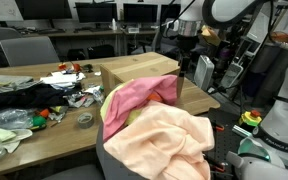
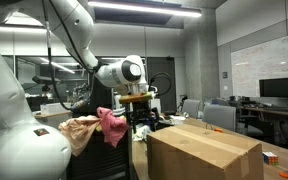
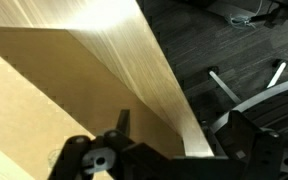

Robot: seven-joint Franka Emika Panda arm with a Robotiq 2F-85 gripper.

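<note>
My gripper stands open in the wrist view, its two dark fingers wide apart with nothing between them. Beneath it runs the edge of the wooden table (image 3: pixel 156 75), with dark floor to the right. The cardboard box (image 3: pixel 44 85) fills the left of that view, beside the left finger. In exterior view 1 the box (image 1: pixel 139 66) sits at the table's right end, and the black gripper (image 1: pixel 183 66) hangs at its right side. The second exterior view shows the closed box (image 2: pixel 199 150) in front, with the gripper (image 2: pixel 142 122) just behind it.
A pink cloth (image 1: pixel 134 103) and a peach cloth (image 1: pixel 162 145) drape over something in the foreground. Dark cloths and small items (image 1: pixel 74 92) clutter the table's middle. A tape roll (image 1: pixel 85 120) lies near the front edge, with bare wood around it.
</note>
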